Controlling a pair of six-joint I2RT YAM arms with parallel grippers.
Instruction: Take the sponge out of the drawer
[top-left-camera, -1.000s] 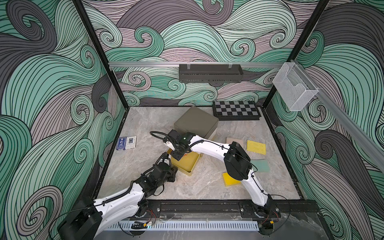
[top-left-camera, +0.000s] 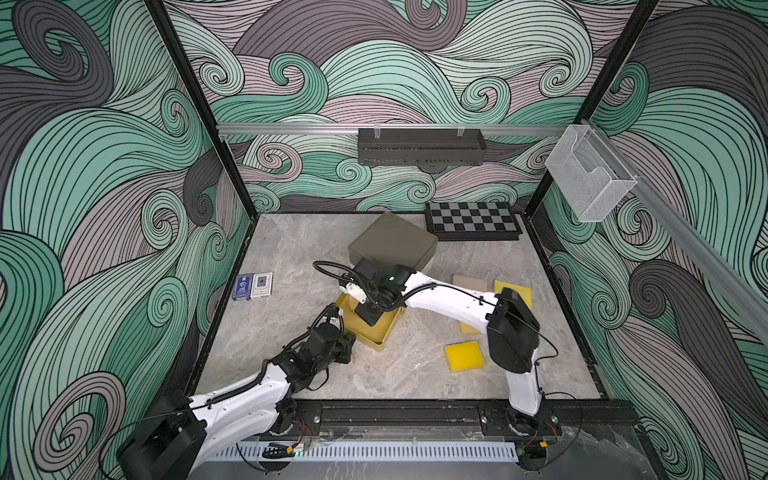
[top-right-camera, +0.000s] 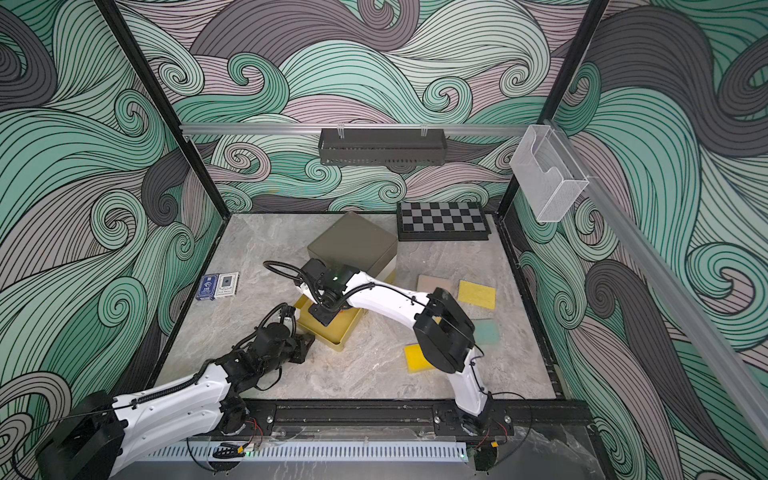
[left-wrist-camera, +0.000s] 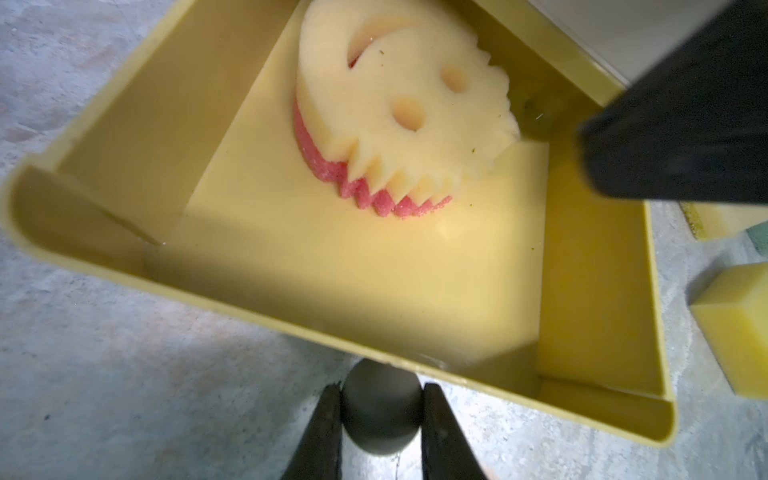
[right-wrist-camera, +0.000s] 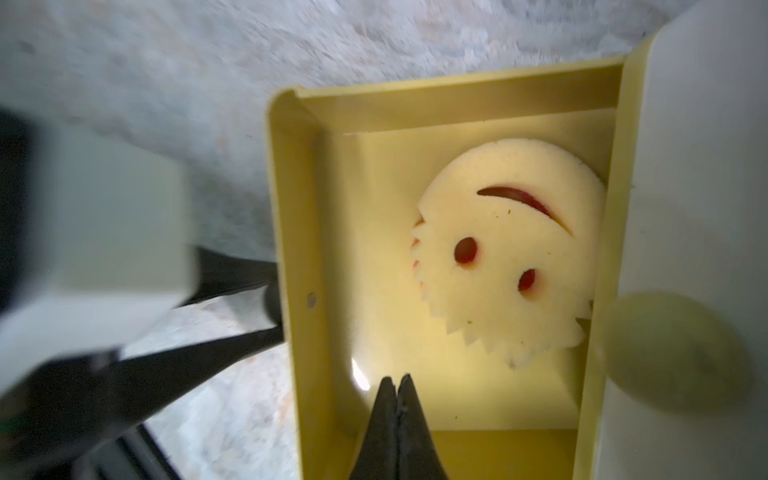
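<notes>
The round smiley sponge (right-wrist-camera: 504, 240), cream on top with a pink layer below, lies inside the pulled-out yellow drawer (left-wrist-camera: 376, 280). In the right wrist view my right gripper is shut with its tips together and nothing between them, over the drawer and apart from the sponge's toothed edge. My left gripper is shut on the dark round knob (left-wrist-camera: 382, 420) at the drawer's front. From the top views the right arm hides most of the sponge. Part of the right gripper's dark body (left-wrist-camera: 680, 112) enters the left wrist view.
A grey box (top-left-camera: 392, 240) stands behind the drawer; another pale knob (right-wrist-camera: 676, 352) sticks out from its face. Several flat sponges, including a bright yellow one (top-left-camera: 464, 357), lie to the right. Card boxes (top-left-camera: 253, 285) sit at left, a chessboard (top-left-camera: 472, 220) at back.
My right gripper has moved to the right. Its fingers closed beside the round smiley sponge without catching it. The sponge stays in the drawer. The left arm is still.
</notes>
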